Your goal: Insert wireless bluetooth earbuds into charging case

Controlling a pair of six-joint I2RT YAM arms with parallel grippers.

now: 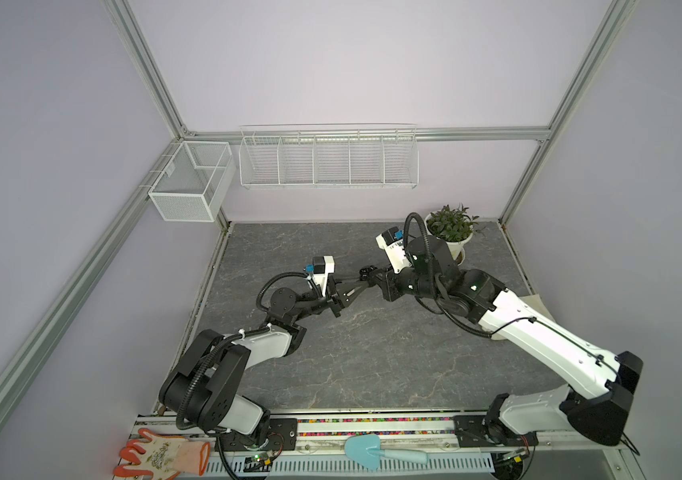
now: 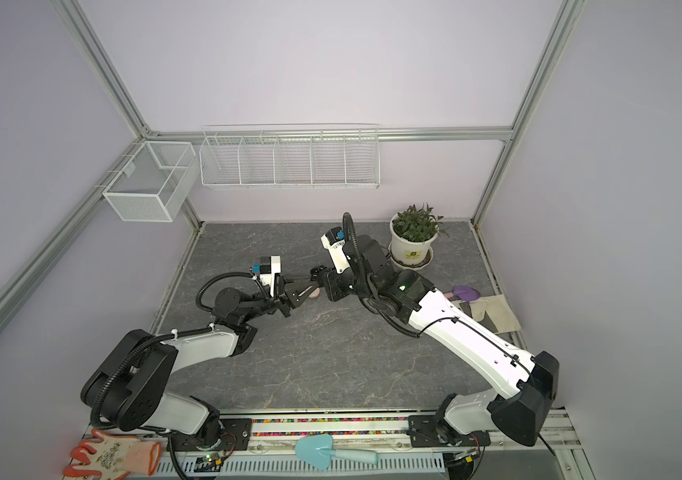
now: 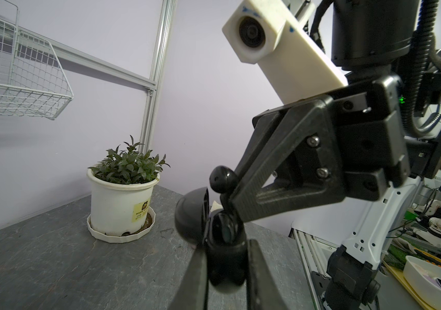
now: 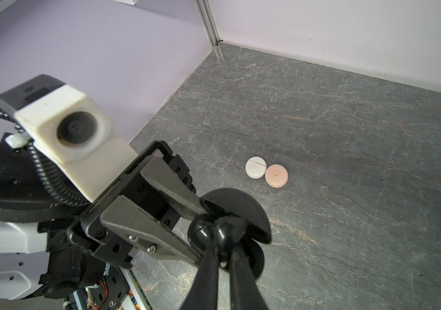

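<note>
A black charging case with its rounded lid swung up is clamped between my left gripper's fingers, above the table. My right gripper is shut at the case. A glossy black earbud shows at its fingertips, its stem seemingly pinched there. In the left wrist view, that earbud's round head stands above the case opening, beside the right fingers. The stem's lower end is hard to make out, so I cannot tell whether it is in a slot. Both grippers look tiny in the top views.
On the table below lie a white round case and a pink one, side by side. A potted plant stands at the back right, a cloth at the right edge. The front middle of the table is clear.
</note>
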